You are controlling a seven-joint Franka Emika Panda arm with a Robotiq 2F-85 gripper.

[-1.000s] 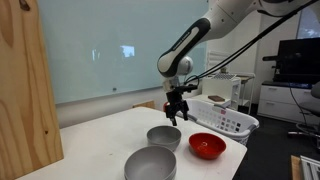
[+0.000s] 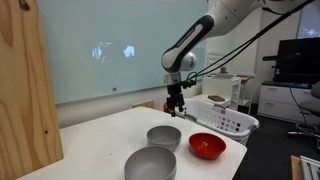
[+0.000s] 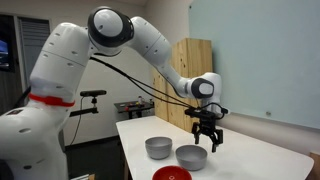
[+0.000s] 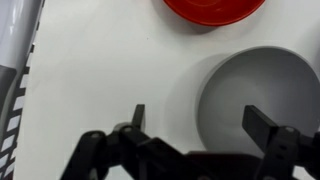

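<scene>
Wide apart, the two fingers of my gripper have nothing between them in the wrist view. A grey bowl [image 4: 255,95] lies on the right of that view, partly covered by the right finger, and a red bowl [image 4: 212,8] is cut off by the top edge. In exterior view 1 my gripper [image 2: 176,111] hangs above the table, just behind the nearer-to-arm grey bowl [image 2: 163,135]. A second grey bowl [image 2: 151,163] stands closer to that camera, and the red bowl [image 2: 207,146] sits to the right. All three bowls stand upright.
A white slotted basket [image 2: 228,121] stands beyond the red bowl; its edge shows at the left of the wrist view. A wooden panel [image 3: 192,75] and a whiteboard [image 2: 110,55] border the table's back. The white tabletop [image 2: 90,148] is clear left of the bowls.
My gripper has risen slightly and drawn back from the grey bowl. The bowls and the basket have stayed where they were.
</scene>
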